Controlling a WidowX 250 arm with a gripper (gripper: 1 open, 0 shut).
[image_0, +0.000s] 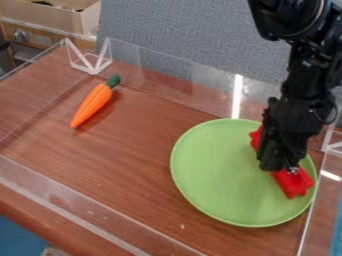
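Observation:
A red object (293, 182) lies on the right side of a green plate (221, 180), partly hidden behind my gripper. My black gripper (278, 166) is low over the plate at that red object; whether its fingers are open or shut on it cannot be made out. An orange toy carrot (95, 101) with a green top lies on the wooden table (114, 165) to the left of the plate.
Clear plastic edging runs round the table. A clear plastic bracket (90, 60) stands at the back left, with a wooden box (47, 15) beyond. The table's middle-left is clear.

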